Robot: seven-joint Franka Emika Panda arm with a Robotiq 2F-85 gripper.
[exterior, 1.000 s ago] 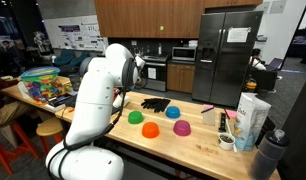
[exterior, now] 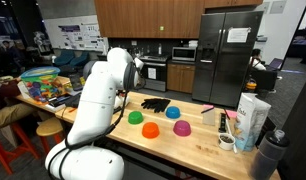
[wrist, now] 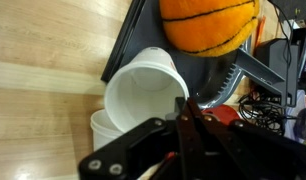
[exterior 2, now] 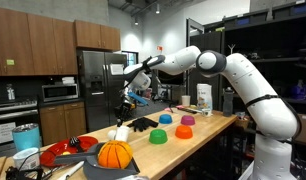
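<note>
In the wrist view my gripper is shut, its narrow black fingertips meeting at the rim of a white cup (wrist: 143, 98). The thin rim appears pinched between them. The cup's open mouth faces the camera, and its outer wall leans toward the dark tray. A second white cup (wrist: 105, 133) shows partly beneath it. Exterior view 2 places my gripper (exterior 2: 122, 113) just above the white cup (exterior 2: 118, 133), behind an orange plush basketball (exterior 2: 115, 155). Whether the cup touches anything below cannot be told.
The basketball rests on a dark grey tray (exterior 2: 85, 157), with a red bowl (exterior 2: 65, 148) beside it. Green (exterior: 134, 117), orange (exterior: 150, 130), blue (exterior: 173, 113) and pink (exterior: 182, 129) round items stand on the table. A black cloth-like item (exterior: 155, 104) lies behind them.
The arm has shifted only slightly near its wrist over the last second. The coloured items on the table have not moved.
</note>
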